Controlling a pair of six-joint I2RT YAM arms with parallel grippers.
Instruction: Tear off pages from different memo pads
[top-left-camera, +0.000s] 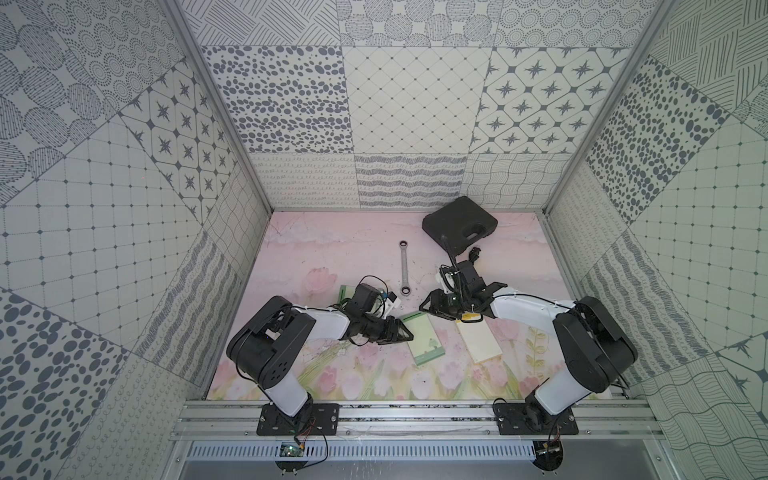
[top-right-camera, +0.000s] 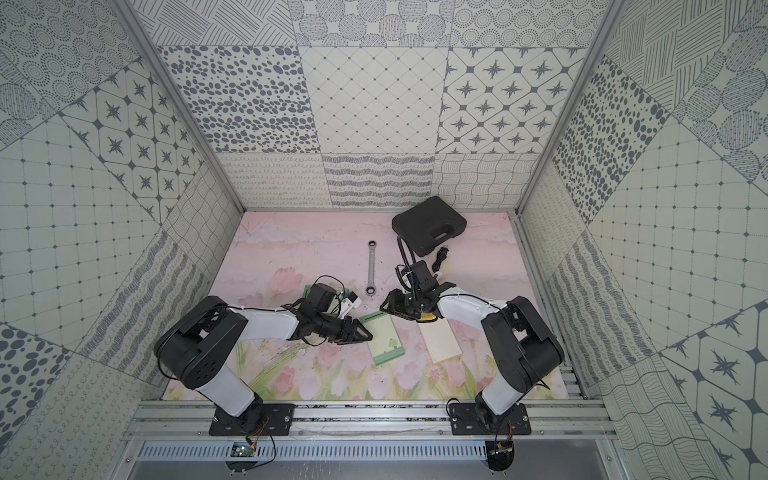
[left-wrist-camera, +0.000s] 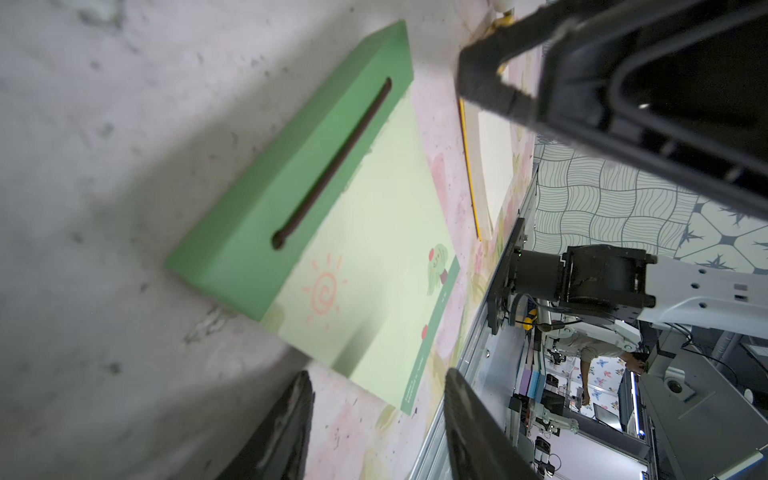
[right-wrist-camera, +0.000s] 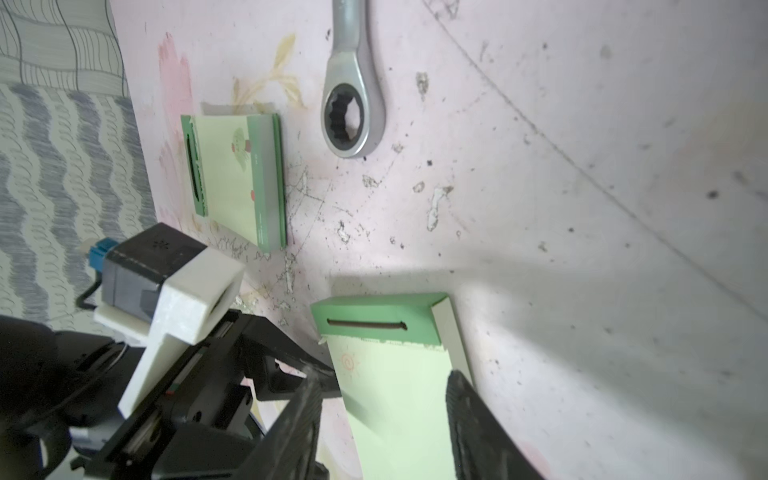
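Observation:
A green-topped memo pad (top-left-camera: 425, 339) with a pale printed sheet lies slanted at front centre, its bound end away from me. My left gripper has its fingers apart; in the right wrist view one of its fingers reaches the pad's left edge, though contact cannot be told. Past the pad's upper right corner, my right gripper is also open, with no page seen held. A second green pad (right-wrist-camera: 228, 168) lies left of it, mostly hidden by the left arm in the top views. A cream pad (top-left-camera: 481, 342) with a yellow band lies partly under the right arm.
A ring wrench (top-left-camera: 404, 268) rests behind the middle pad. At the back right sit a black case (top-left-camera: 460, 224) and a small black item (top-left-camera: 474, 254). The back left of the table is clear.

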